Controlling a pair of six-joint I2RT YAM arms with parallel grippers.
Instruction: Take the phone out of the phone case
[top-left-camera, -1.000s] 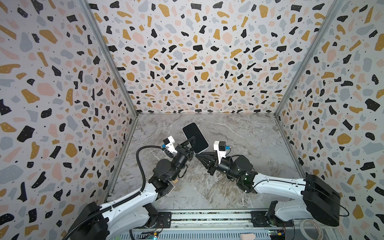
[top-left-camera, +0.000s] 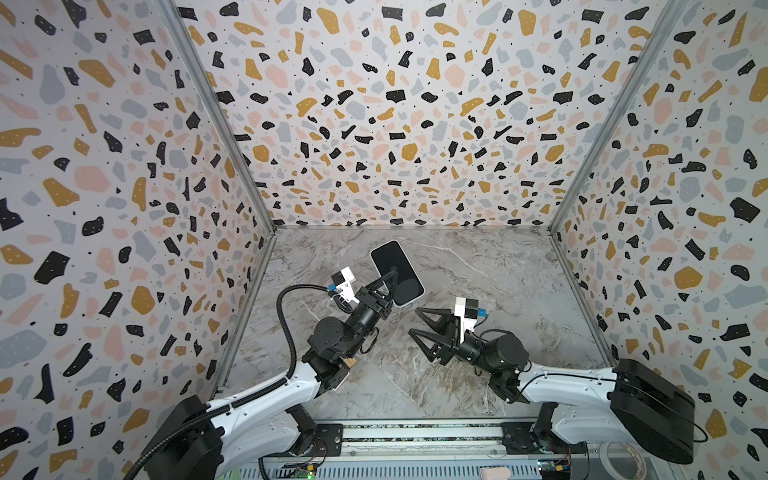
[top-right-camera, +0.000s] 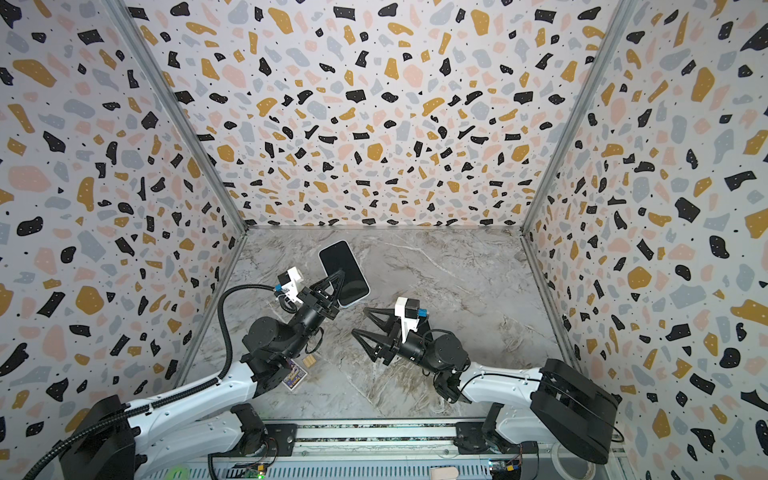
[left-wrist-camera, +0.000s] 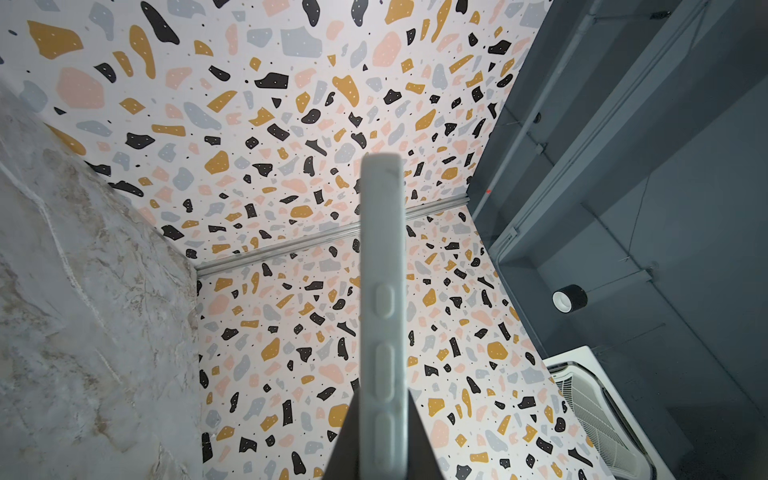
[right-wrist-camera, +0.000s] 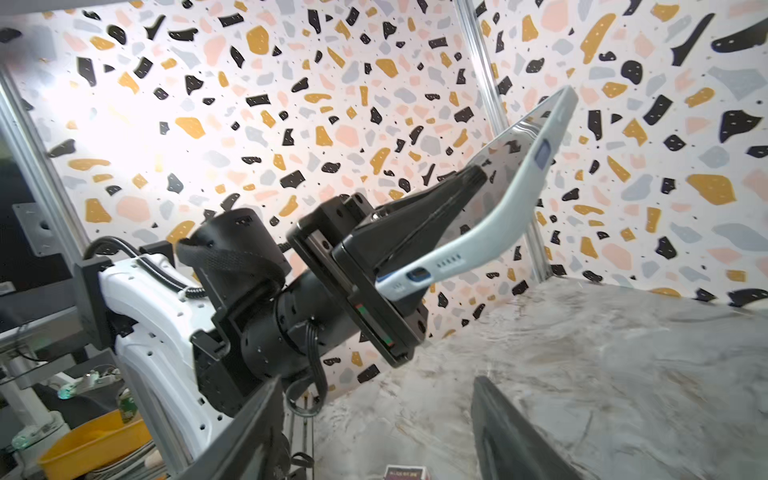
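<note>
A black-screened phone in a pale blue case (top-left-camera: 405, 267) is held up in the air, tilted, by my left gripper (top-left-camera: 392, 277), whose fingers are shut on it. In the right wrist view the case (right-wrist-camera: 512, 204) runs along the left gripper's black fingers, and in the left wrist view its edge fills the middle. Whether the phone is fully seated in the case is not clear. My right gripper (top-right-camera: 358, 321) stands open a little to the right of and below the phone, apart from it, with nothing between its fingers.
A small printed box (top-right-camera: 293, 374) and a small tan block (top-right-camera: 309, 360) lie on the marble table by the left arm. The table (top-right-camera: 448, 272) is clear at the back and right. Patterned walls enclose three sides.
My right gripper has pulled away to the right from the phone's lower end and opened. The phone, in my left gripper, has shifted slightly right.
</note>
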